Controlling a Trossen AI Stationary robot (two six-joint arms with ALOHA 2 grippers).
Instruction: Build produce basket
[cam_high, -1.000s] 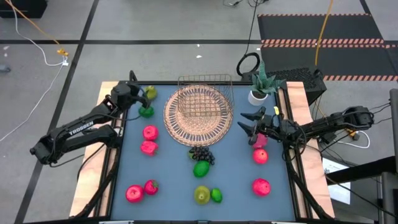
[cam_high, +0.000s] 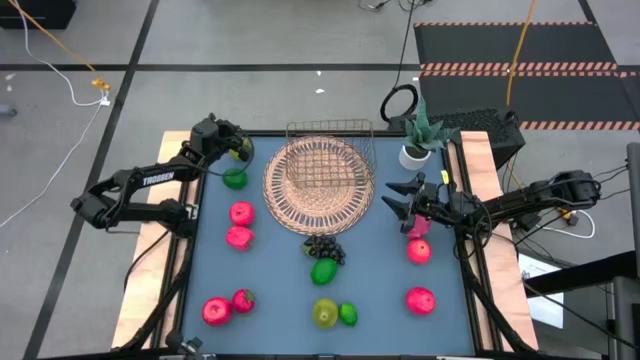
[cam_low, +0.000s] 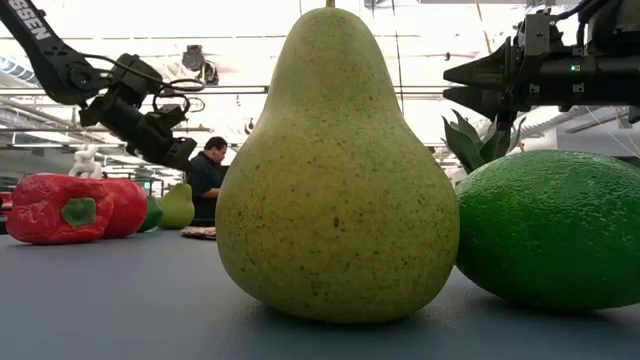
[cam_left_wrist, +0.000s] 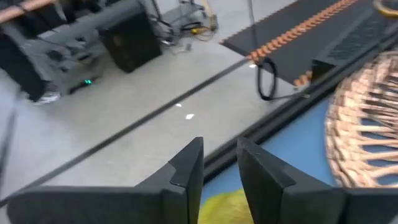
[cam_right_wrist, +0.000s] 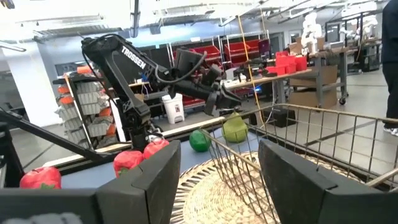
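A wire basket (cam_high: 362, 131) stands on the round woven mat (cam_high: 290, 209) at the back middle. At the back left corner a yellow-green pear (cam_high: 236, 154) is partly covered by my left gripper (cam_high: 245, 146). In the left wrist view, the fingers (cam_left_wrist: 193, 165) are drawn in to a narrow gap, shut on nothing; the pear (cam_left_wrist: 225, 209) shows low behind them. Whether they touch it, I cannot tell. My right gripper (cam_high: 396, 196) hangs open and empty on the right side. Beyond its fingers, the basket's wires (cam_right_wrist: 242, 155) show in the right wrist view.
A green fruit (cam_high: 235, 179) and red peppers (cam_high: 239, 237) line the left. Grapes (cam_high: 325, 248), a second pear (cam_high: 325, 313) and limes (cam_high: 348, 314) lie mid-front. Red produce (cam_high: 419, 251) sits right. A potted plant (cam_high: 414, 158) stands back right.
My left gripper has shifted right over the pear.
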